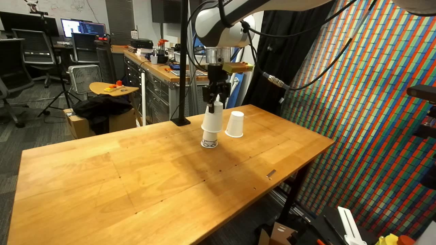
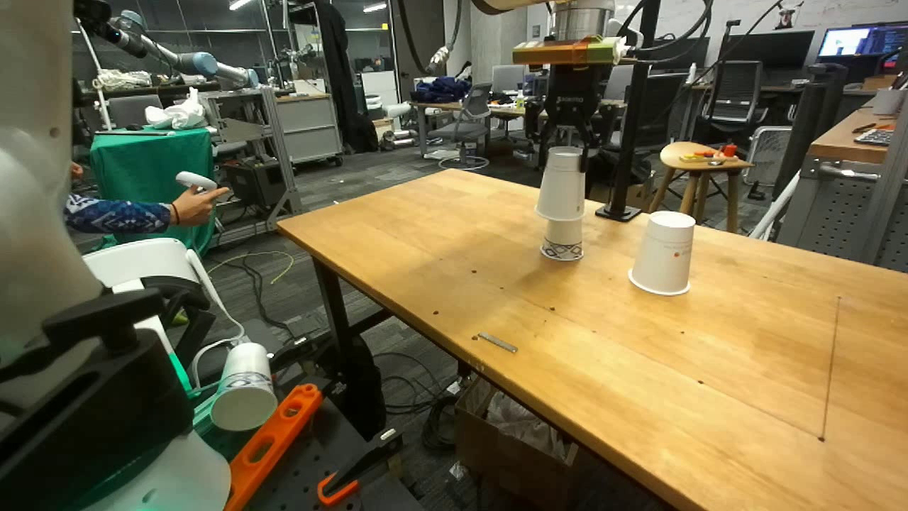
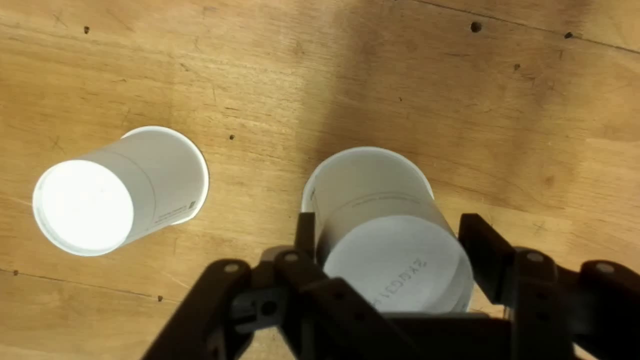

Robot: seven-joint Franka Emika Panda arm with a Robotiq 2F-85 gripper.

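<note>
A plain white paper cup (image 2: 562,183) sits upside down over a second inverted white cup with a dark patterned band (image 2: 562,244), covering its upper part. My gripper points straight down around the upper cup, one finger on either side and the fingers partly open. In the wrist view the upper cup's base (image 3: 399,267) lies between the fingers; whether they touch its sides is hard to tell. Another inverted white cup (image 2: 664,254) stands alone on the table, apart from the stack.
The wooden table (image 1: 135,179) is mostly bare, with a small metal strip (image 1: 270,173) near one edge. A black post (image 1: 184,81) rises at the table's back edge, close to the stack. A patterned cup (image 2: 245,387) lies off the table.
</note>
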